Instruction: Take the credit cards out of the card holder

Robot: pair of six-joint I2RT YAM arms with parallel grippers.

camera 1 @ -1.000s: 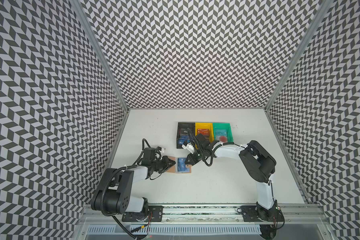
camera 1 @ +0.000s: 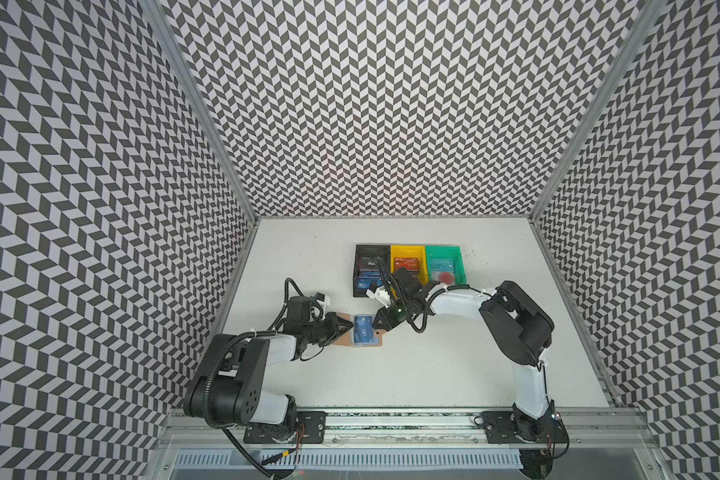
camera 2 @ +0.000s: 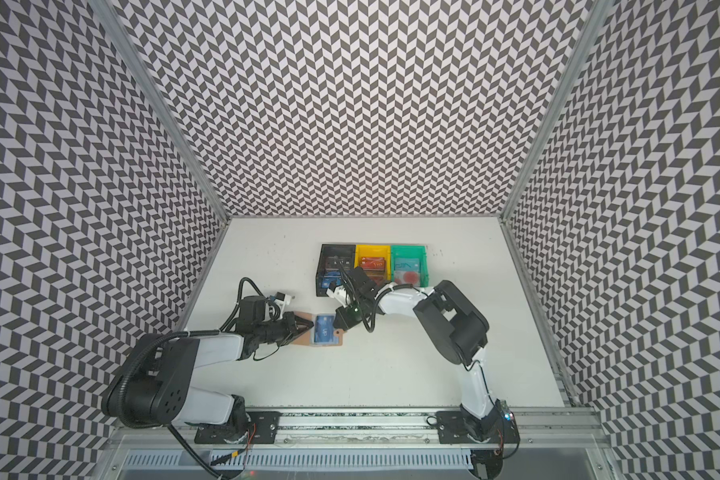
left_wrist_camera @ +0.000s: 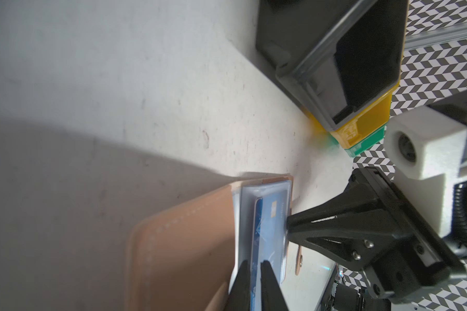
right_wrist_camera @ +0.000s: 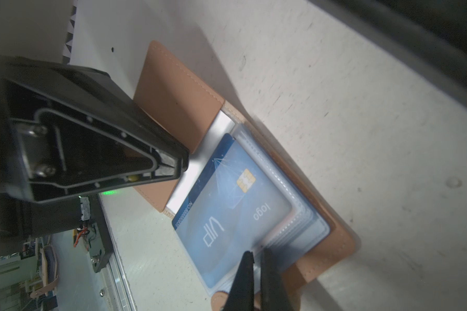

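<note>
An opened tan card holder lies on the table, its clear sleeves showing a blue VIP card with a gold chip. My left gripper is shut at the holder's left side, beside the card's edge over the tan flap. My right gripper is down at the right edge of the sleeves, fingertips close to them; in its wrist view the tips are dark and low in the frame, so what is between them is unclear.
A three-part bin with black, yellow and green compartments, each containing cards, stands just behind the holder. The table's front and outer sides are clear.
My right gripper has shifted very slightly rightward along the sleeves' edge; the left gripper and holder look nearly unchanged.
</note>
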